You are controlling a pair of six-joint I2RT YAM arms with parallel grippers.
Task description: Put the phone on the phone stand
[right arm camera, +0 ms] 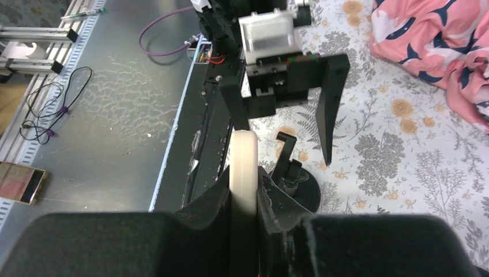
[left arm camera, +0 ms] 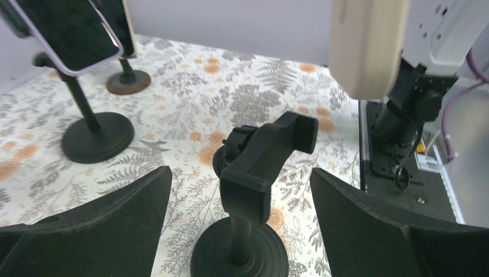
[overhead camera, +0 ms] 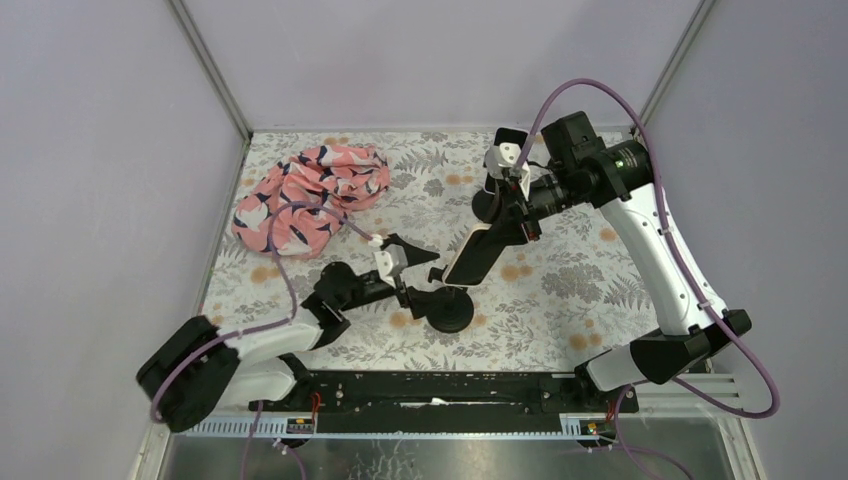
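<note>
The phone [overhead camera: 470, 260], dark-screened with a cream edge, is held at an angle by my right gripper [overhead camera: 515, 225], which is shut on it; its edge [right arm camera: 243, 167] runs between the fingers in the right wrist view. Below it stands a black phone stand [overhead camera: 450, 310], its cradle [left arm camera: 251, 173] empty in the left wrist view. My left gripper is open just left of that stand, fingers apart either side of the cradle.
A second stand with a phone [overhead camera: 505, 160] is at the back, also seen in the left wrist view [left arm camera: 75, 40]. A pink patterned cloth [overhead camera: 300, 200] lies at the left. The table [overhead camera: 580, 280] is clear at the right.
</note>
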